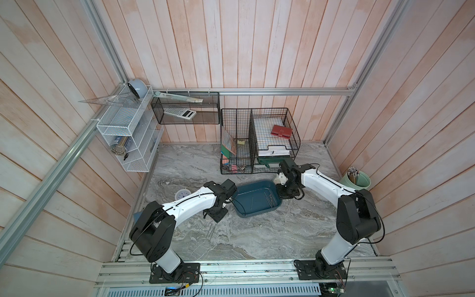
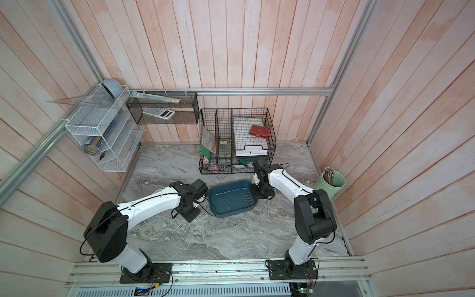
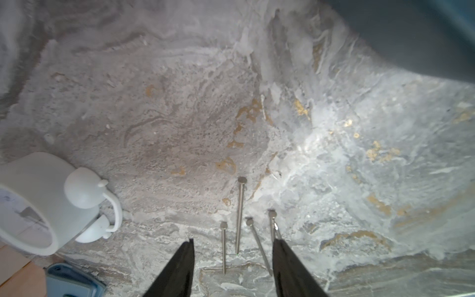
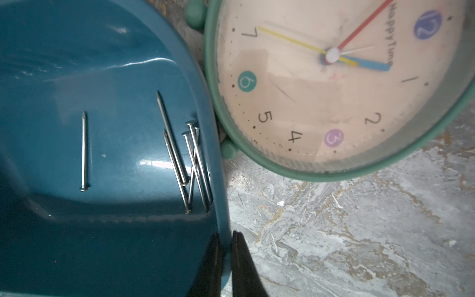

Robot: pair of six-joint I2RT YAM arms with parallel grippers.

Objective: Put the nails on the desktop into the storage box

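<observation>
Several nails [image 3: 240,212] lie loose on the grey marbled desktop left of the blue storage box [image 1: 247,212]. Above them, my left gripper is open; in the left wrist view the nails show in front of and between its fingers, none held. Several more nails [image 4: 197,168] rest inside the box against its right wall, with a single nail [image 4: 83,151] farther left on its floor. My right gripper is shut on the box's right rim, one finger on each side of the wall.
A green-rimmed clock [image 4: 326,99] stands against the box's far right side. A white cup-like object [image 3: 44,203] sits left of the loose nails. Behind the box is a black wire rack [image 1: 237,148]. The desk's front right is mostly clear.
</observation>
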